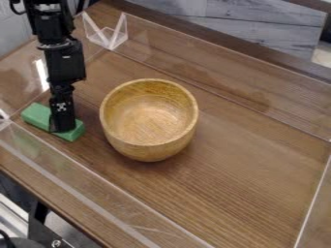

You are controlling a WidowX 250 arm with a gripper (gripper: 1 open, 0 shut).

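The black gripper (60,114) reaches down from the upper left to a green block (72,132) lying on the wooden table (233,184). Its fingertips are over or against the block's top; the dark finger shapes make their exact contact hard to see. The gripper looks open. A round tan bowl (149,119) sits just right of the block.
A small white wire-like object (110,29) stands at the top, right of the arm. The right and lower right of the table are clear. Grey boards (253,24) run along the back, and the table's edge shows at the lower left.
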